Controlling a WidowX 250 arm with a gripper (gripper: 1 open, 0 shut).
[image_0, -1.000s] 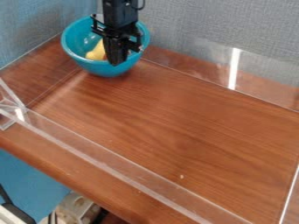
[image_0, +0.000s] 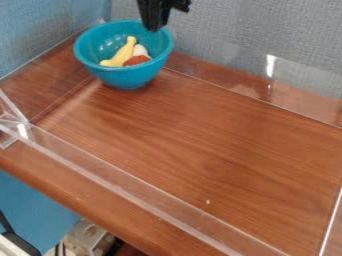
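Observation:
A turquoise bowl (image_0: 103, 74) sits at the back left of the wooden table, holding a yellow item (image_0: 120, 52), a pale item and an orange-red one (image_0: 138, 60). My gripper (image_0: 154, 22) hangs above the bowl at the top edge of the view, mostly out of frame. Nothing shows hanging from it; it looks shut, with its fingertips small and dark.
Clear low walls (image_0: 160, 200) run along the table's edges, with grey padded walls (image_0: 267, 50) behind. The middle and right of the wooden surface (image_0: 214, 150) are clear.
My gripper has risen up out of the bowl toward the top edge of the view, uncovering the items inside, which remain in the bowl.

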